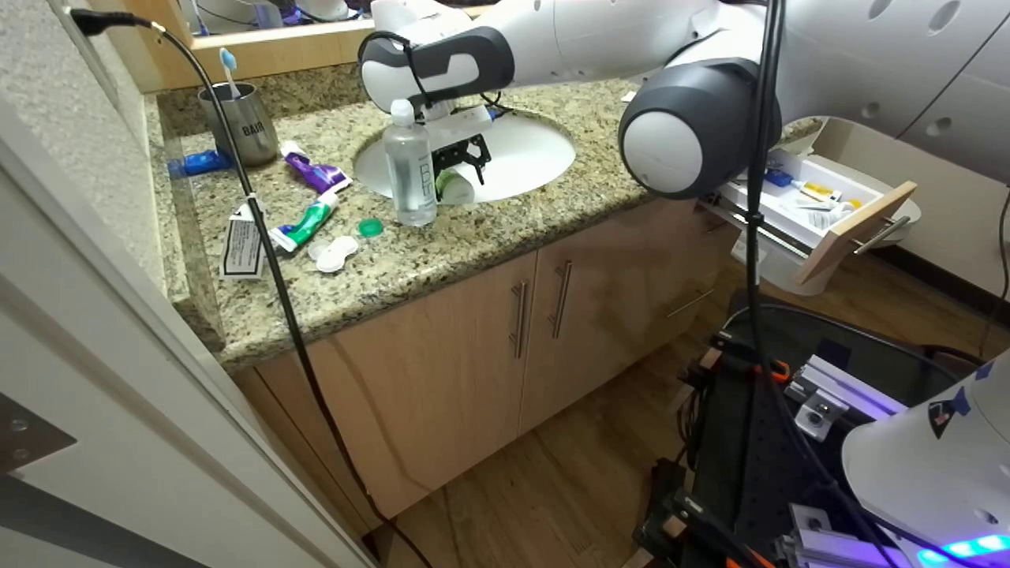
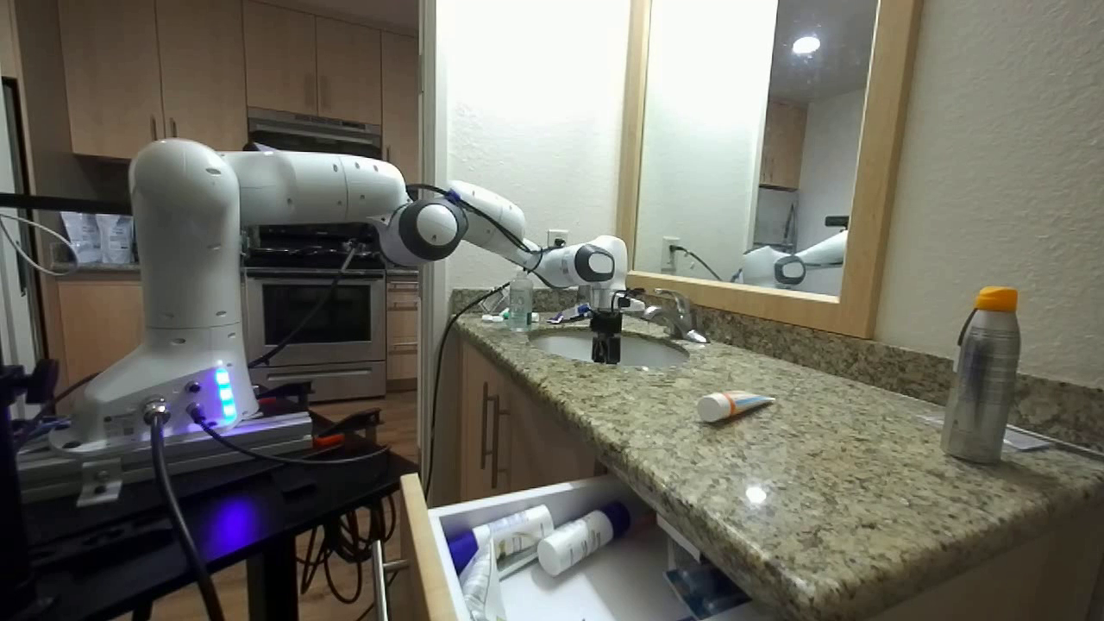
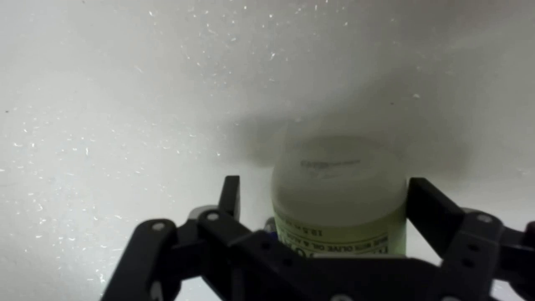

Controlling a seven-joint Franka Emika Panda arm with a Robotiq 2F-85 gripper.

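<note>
In the sink [image 1: 535,161], a bottle with a pale end and a light green label [image 3: 341,193] lies on the white basin. My gripper reaches down over it, open, with one finger on each side of the bottle. The right finger [image 3: 431,213] is against or very close to the bottle's side, while a gap shows beside the left finger [image 3: 230,196]. Its far part is hidden under the gripper body. From the side, the gripper [image 2: 606,347] points straight down into the basin.
A clear pump-less bottle [image 1: 409,170] stands at the sink's near left rim. Toothpaste tubes [image 1: 310,219] and a metal cup [image 1: 241,123] occupy the left counter. The faucet [image 2: 678,314] is behind the arm. An open drawer [image 2: 580,580] juts out below the right counter.
</note>
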